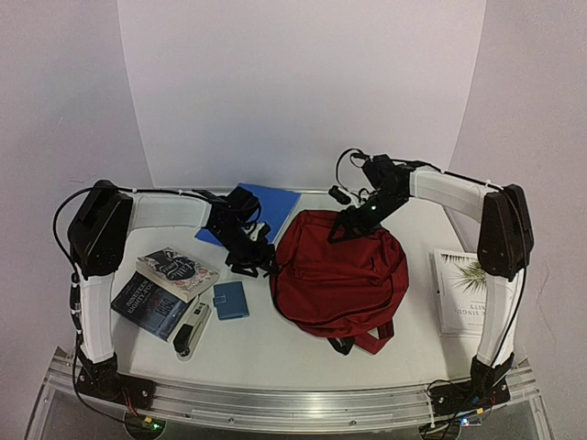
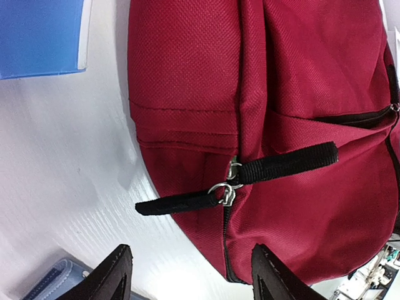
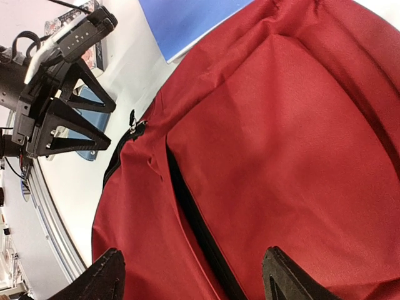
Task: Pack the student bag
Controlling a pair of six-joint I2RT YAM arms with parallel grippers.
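Note:
A red bag (image 1: 335,280) lies flat on the table. At its left edge, two black zipper pulls (image 2: 287,164) meet on metal rings, one pointing left over the table and the other right over the cloth. My left gripper (image 1: 255,269) stands open beside that edge, the pulls ahead of its fingertips (image 2: 119,272) and nothing between them. Over the upper part of the bag hangs my right gripper, also open and empty, with a dark zipper line running down the cloth below it. Left of the bag is a blue folder (image 1: 275,200), partly behind the left arm.
At the left lie a patterned book (image 1: 177,272), a dark book (image 1: 142,307), a stapler (image 1: 193,330) and a small blue notebook (image 1: 230,300). A white book (image 1: 461,293) is at the right. The front middle table is clear.

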